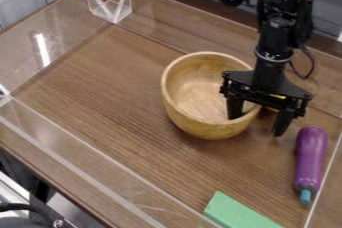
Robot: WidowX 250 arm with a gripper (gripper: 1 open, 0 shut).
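Note:
A black gripper (pixel 259 108) hangs down at the right of a wooden bowl (pixel 193 102), with one finger over or just inside the bowl's right rim and the other outside it, above the table. Something yellowish shows behind the gripper at the right, mostly hidden. Whether anything is between the fingers cannot be made out.
A purple eggplant-like object (pixel 309 163) lies on the right of the wooden table, below the gripper in view. A green block (pixel 239 214) lies at the front edge. A clear plastic piece (pixel 110 4) stands at the back left. The table's left is clear.

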